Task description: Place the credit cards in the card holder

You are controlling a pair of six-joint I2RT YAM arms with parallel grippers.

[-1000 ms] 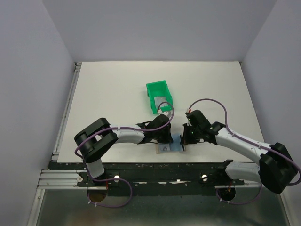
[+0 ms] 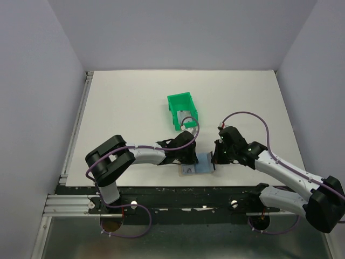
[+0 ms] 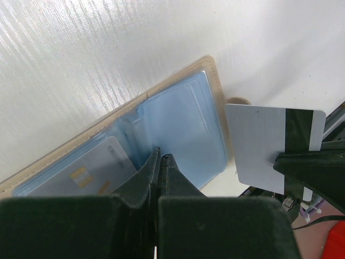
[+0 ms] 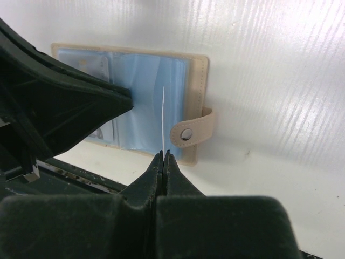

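The card holder (image 4: 145, 102), tan with blue sleeves and a snap strap (image 4: 191, 131), lies open at the table's front edge; a card (image 3: 91, 167) shows in one sleeve. My left gripper is shut, its tips pressed on the blue sleeves. My right gripper is shut on a grey card with a black stripe, held upright over the holder's strap end; it shows edge-on in the right wrist view.
A green open box (image 2: 183, 97) with light contents stands behind the holder. The white table is clear around both.
My right gripper has moved slightly rightward with the card over the last second. The left arm looks still.
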